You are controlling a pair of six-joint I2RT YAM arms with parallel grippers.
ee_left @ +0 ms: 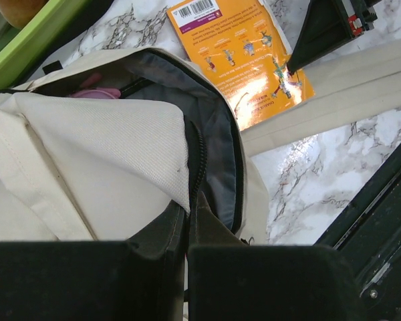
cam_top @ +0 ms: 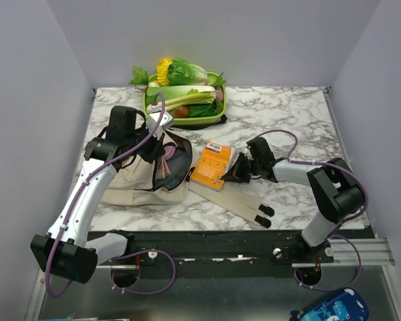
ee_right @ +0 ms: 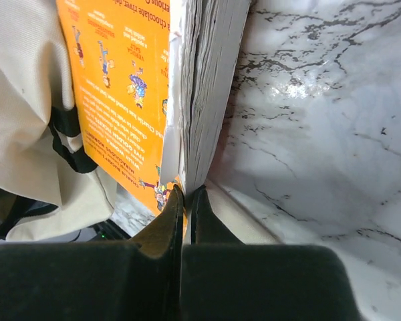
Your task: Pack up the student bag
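Note:
The cream bag (cam_top: 127, 190) lies open on the left of the table, a pink item (ee_left: 97, 93) inside its dark lining. My left gripper is shut on the bag's fabric edge by the zipper. An orange book (cam_top: 210, 164) lies flat beside the bag's opening, on cream straps. My right gripper is shut at the book's page edge, tips touching it; whether pages are between its fingers I cannot tell.
A green basket of vegetables (cam_top: 220, 115) stands at the back, a black strap near it. The table (cam_top: 294, 114) is clear at the back right. A blue case (cam_top: 337, 307) is below the front edge at right.

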